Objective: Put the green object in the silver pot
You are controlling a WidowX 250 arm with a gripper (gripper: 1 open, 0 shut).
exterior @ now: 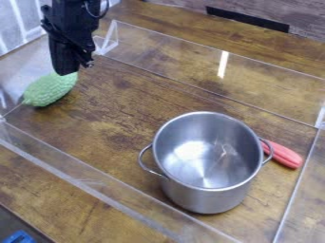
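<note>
A light green oblong object (48, 90) rests on the wooden table at the left, its narrow end pointing toward the lower left. Just above and to the right of it in the picture is my black gripper (71, 67), apart from the green object. How far its fingers stand from each other is hard to make out against the dark arm. The silver pot (210, 195) stands upright at the lower right, its mouth facing up and its inside empty.
Behind the pot's right side lies a red-handled thing (283, 155). Clear walls (95, 192) border the work area. The wooden table (159, 90) is bare between the green object and the pot. Something blue (18, 236) shows at the lower left corner.
</note>
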